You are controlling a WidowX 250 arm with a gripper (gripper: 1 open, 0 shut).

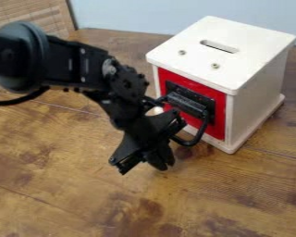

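Observation:
A black robot arm reaches in from the upper left, and its gripper [143, 159] is low over the wooden table, in front and to the left of a white box [225, 57]. The box has a red front panel [218, 127] with a black fitting and a black loop handle behind the gripper's wrist. The fingertips are close together, pointing down; whether anything is held between them is hard to tell, though a small pale shape shows just above them, partly hidden by the gripper.
The wooden table [89, 208] is clear in the foreground and at the right. A pale board [27, 11] stands at the back left, with a light wall behind the box.

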